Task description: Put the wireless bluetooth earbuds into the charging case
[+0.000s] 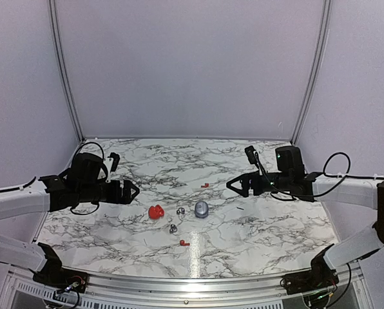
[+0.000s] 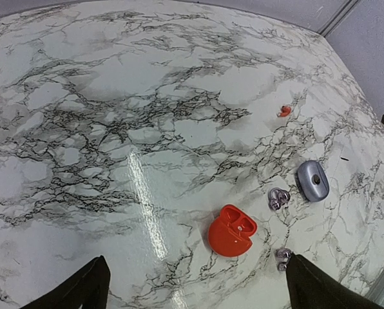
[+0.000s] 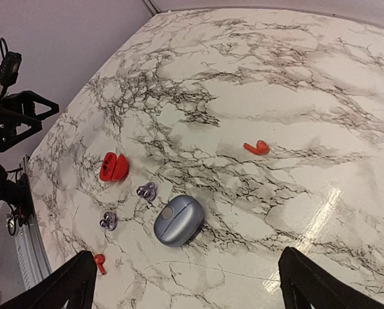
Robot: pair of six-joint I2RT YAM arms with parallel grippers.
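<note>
A red charging case with its lid up rests on the table; the left wrist view shows hollows inside the case. Two red earbuds lie loose, one farther back and one near the front. Just right of the red case is a rounded silver-grey case, its lid closed. Two shiny purplish earbuds lie between the cases, one at the back and one nearer the front. My left gripper hovers open at the left, empty. On the right, my right gripper is also open and empty.
A tiny dark sliver lies right of the silver case. The marble-patterned table is bare at the back and far right, with walls on its left, back and right.
</note>
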